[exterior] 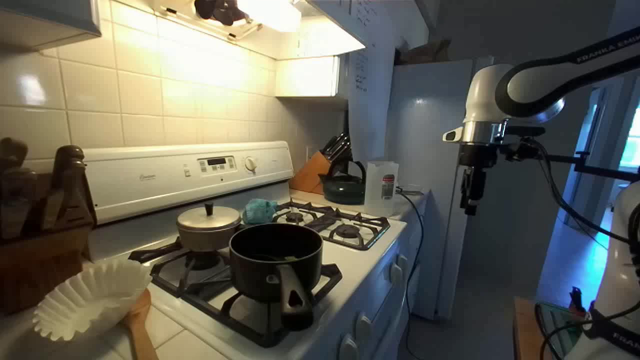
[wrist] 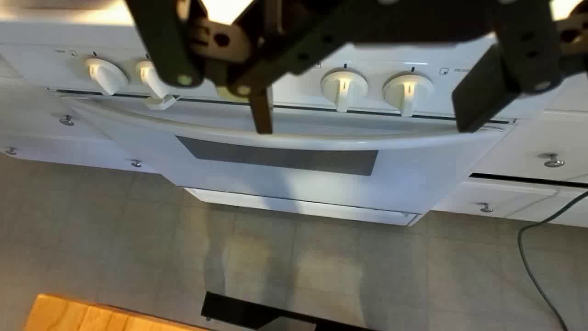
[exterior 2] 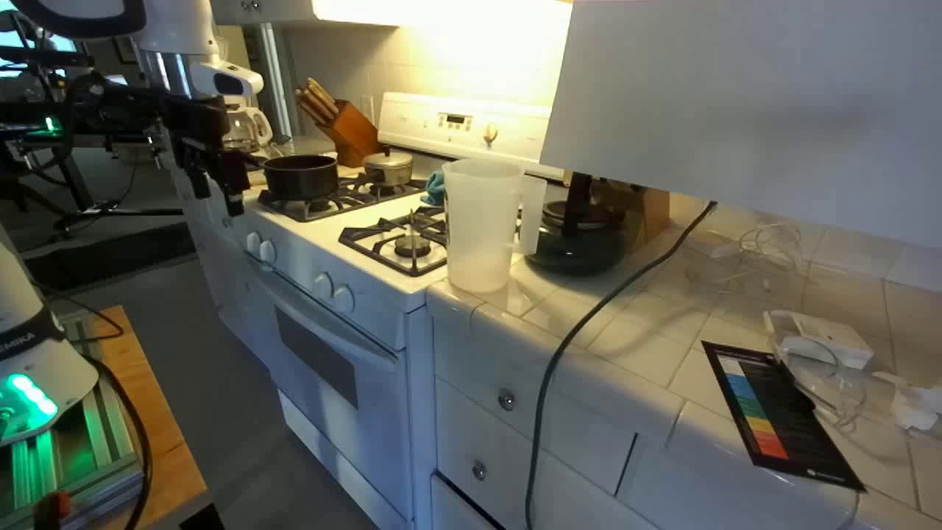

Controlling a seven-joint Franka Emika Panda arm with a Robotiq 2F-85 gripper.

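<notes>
My gripper stands open in the wrist view, its two fingers wide apart and nothing between them. In exterior view 1 the gripper [exterior: 470, 207] hangs in the air at the right, fingers down, clear of the stove. A black saucepan [exterior: 276, 247] without a lid sits on the front burner, its handle pointing toward the front edge; a small light green bit shows inside. Behind it stands a lidded silver pot [exterior: 208, 227]. A crumpled blue cloth [exterior: 259, 211] lies beside that pot on the stove top.
Toward the fridge stand a translucent pitcher [exterior 2: 481, 225] and a dark kettle [exterior: 344, 187]. A cable [exterior 2: 565, 344] runs down the counter front. Paper filters [exterior: 90, 300] and a wooden spoon [exterior: 140, 327] lie left of the stove. The burner [exterior 2: 411, 246] nearest the pitcher is bare.
</notes>
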